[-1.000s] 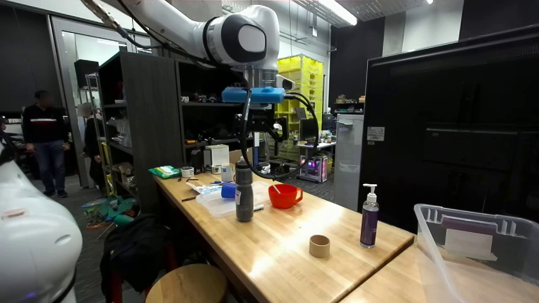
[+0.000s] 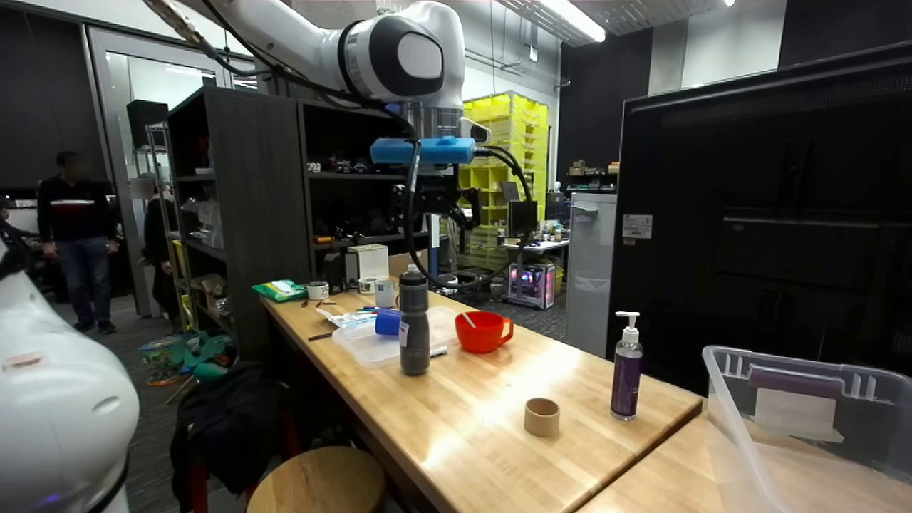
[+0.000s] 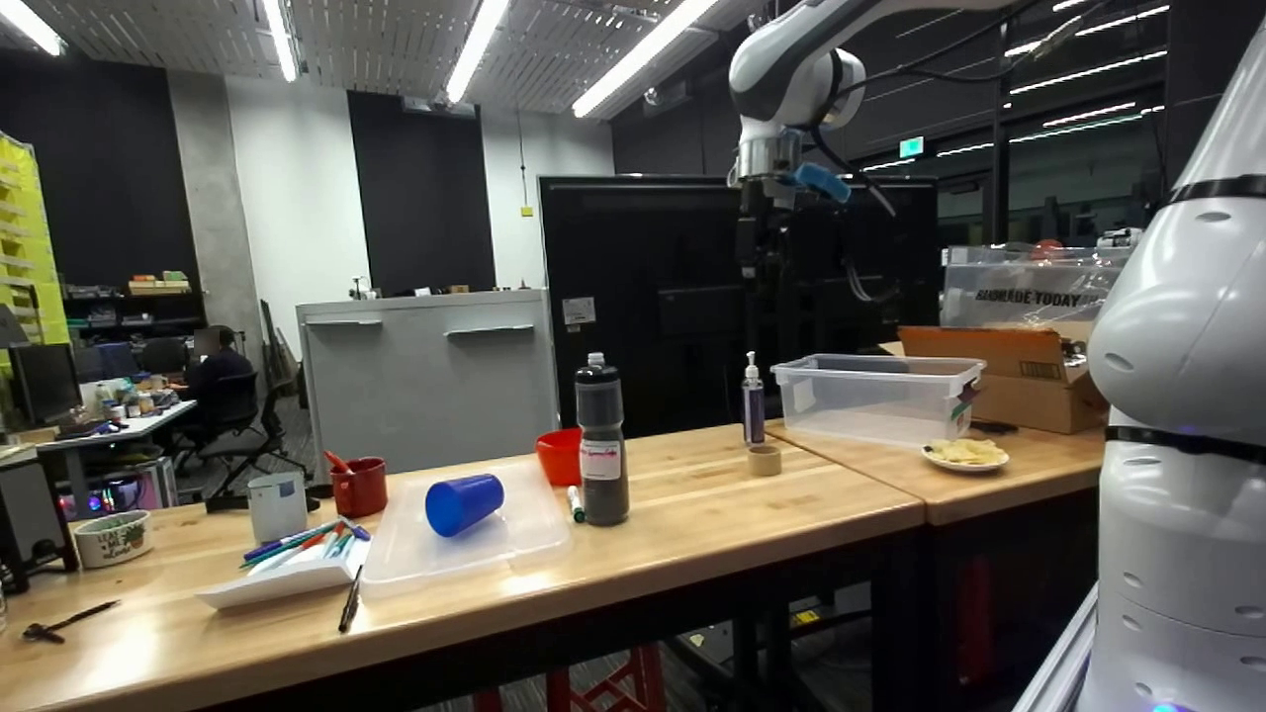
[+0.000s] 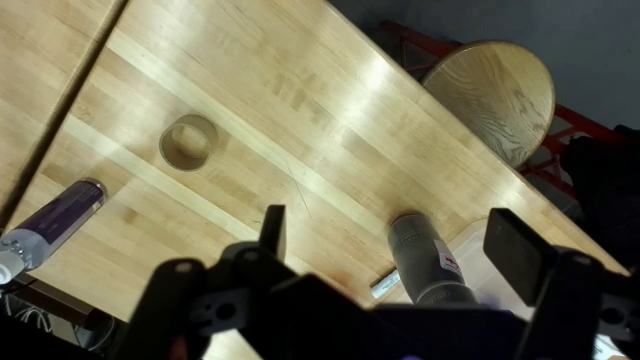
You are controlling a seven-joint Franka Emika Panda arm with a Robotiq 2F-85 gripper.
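Observation:
High above the wooden table (image 2: 479,402) hangs my gripper, open, its two dark fingers far apart with nothing held. Below it in the wrist view, a dark grey bottle (image 4: 423,258) shows toward the right finger (image 4: 519,255). The same bottle (image 2: 415,329) stands upright beside a clear plastic lid (image 2: 368,346). On that lid a blue cup (image 3: 464,504) lies on its side. A red cup (image 2: 483,332) with a handle sits behind the bottle. Closer to the table seam are a brown tape ring (image 4: 189,143) and a purple pump bottle (image 2: 625,372).
A clear bin (image 3: 872,403), a plate of chips (image 3: 965,456) and a cardboard box (image 3: 1021,378) occupy the adjoining table. Several pens, a maroon mug (image 3: 359,487) and a grey mug (image 3: 277,508) crowd the far end. Bare wood surrounds the tape ring.
In exterior view 1 the arm's wrist and gripper have risen slightly and shifted a little left. The objects on the table stay where they were.

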